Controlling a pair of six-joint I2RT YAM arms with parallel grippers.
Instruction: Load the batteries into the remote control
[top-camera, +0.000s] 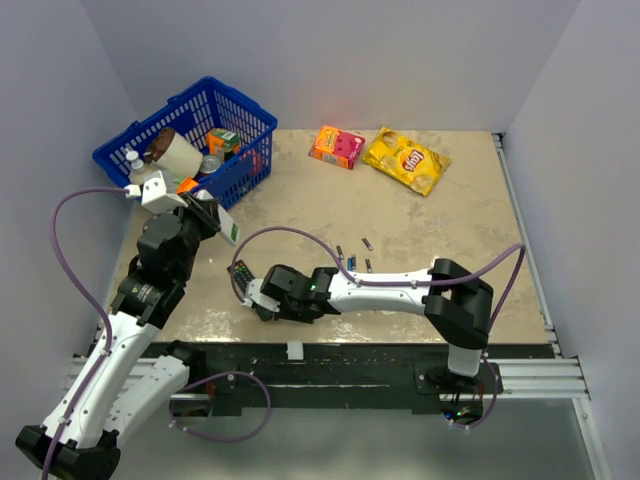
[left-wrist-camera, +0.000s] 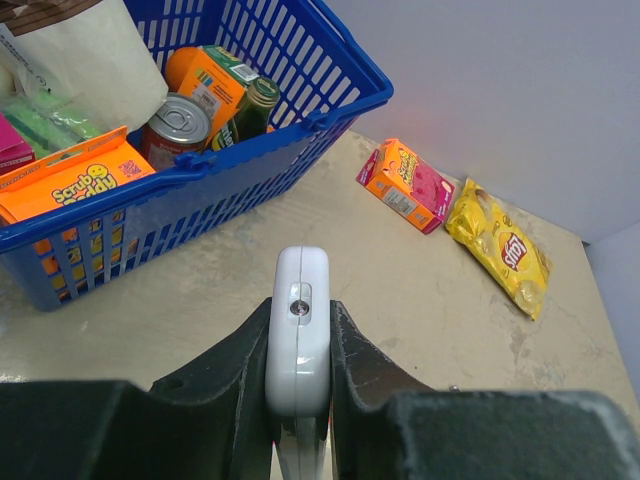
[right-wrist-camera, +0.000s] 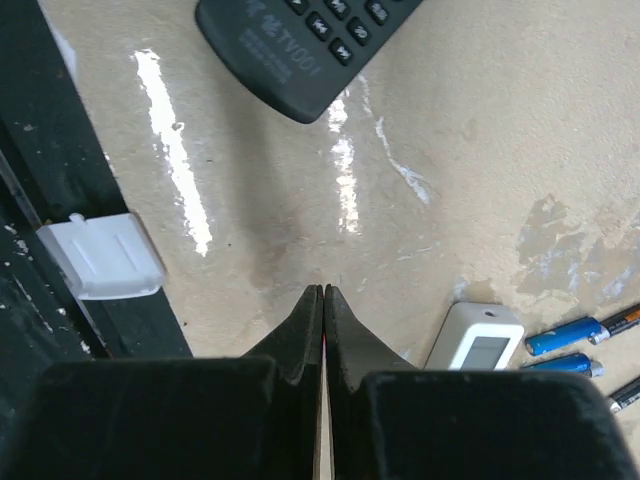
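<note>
My right gripper is shut with nothing between its fingers, above bare table. Outside its fingers, a small white battery cover lies on the black strip in front of the table, also seen in the top view. My left gripper is shut on a white remote, held beside the basket. Another white remote lies on the table, mostly hidden by the right gripper and arm. Blue batteries and dark batteries lie past it. A black remote rests at the top of the right wrist view.
A blue basket full of groceries stands at the back left. A pink-orange box and a yellow chip bag lie at the back. The table's right side is clear.
</note>
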